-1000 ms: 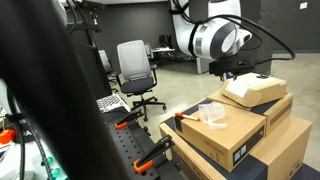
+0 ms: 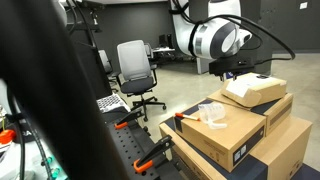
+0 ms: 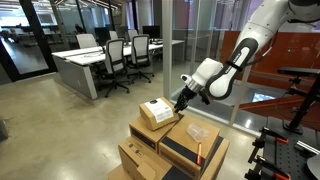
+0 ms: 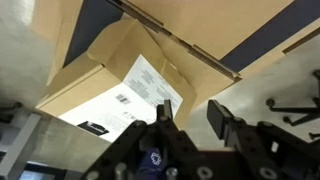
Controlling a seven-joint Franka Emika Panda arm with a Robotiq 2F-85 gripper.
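Note:
My gripper is open in the wrist view, its dark fingers apart and nothing held between them. Just past them is a small cardboard box [image 4: 82, 97] with a printed white sheet [image 4: 149, 80] on its side. In exterior view 1 the gripper [image 2: 226, 74] hangs beside that cardboard box [image 2: 264, 91], close to its white sheet [image 2: 238, 88]; whether they touch cannot be told. The second exterior view has the gripper [image 3: 183, 101] to the right of the box [image 3: 158, 114].
Larger cardboard boxes [image 2: 283, 142] form the work surface. On the nearer one are a clear plastic container [image 2: 210, 111] and a red-handled tool [image 2: 187, 117]. Office chairs [image 3: 112, 55] and desks stand behind, with open floor [image 3: 60, 130] at the left.

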